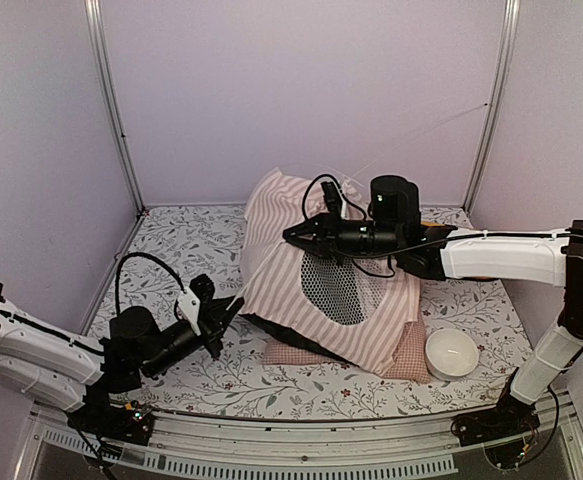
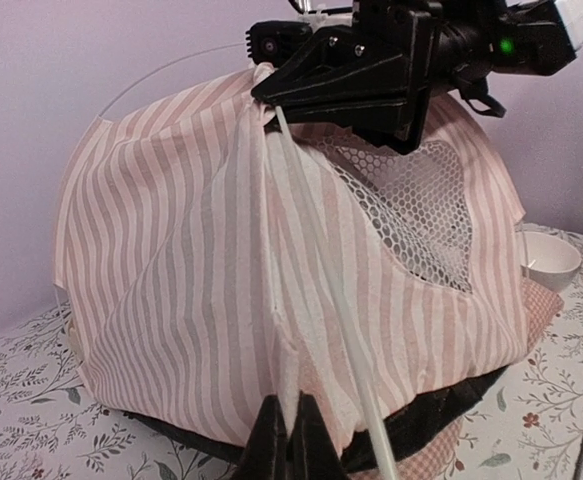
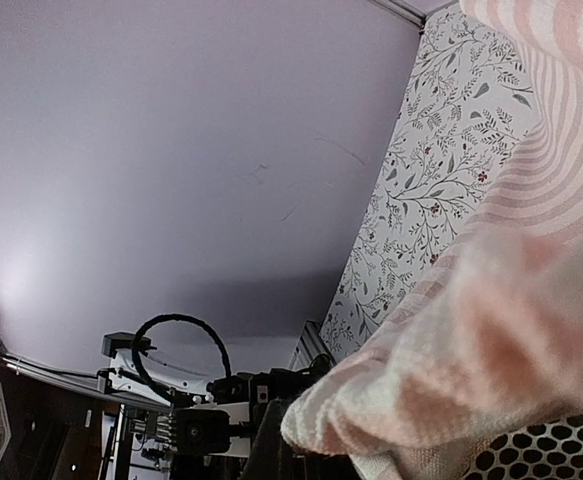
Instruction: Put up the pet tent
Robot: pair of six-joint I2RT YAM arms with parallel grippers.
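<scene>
The pink-striped pet tent [image 1: 351,330] with a grey mesh window [image 1: 331,290] slumps over a checked mat [image 1: 291,352]. My right gripper [image 1: 296,234] is shut on the fabric near a thin white pole [image 2: 321,250], high on the tent's front. My left gripper [image 1: 229,312], lower left of the tent, is shut on the lower end of the narrow fabric fold, seen at the bottom of the left wrist view; the pole runs down beside it. In the right wrist view the striped cloth [image 3: 531,300] covers much of my fingers.
A white bowl [image 1: 451,352] sits right of the mat. The floral table [image 1: 161,245] is clear at the left and back left. Walls close in the back and sides; an orange object behind the right arm is mostly hidden.
</scene>
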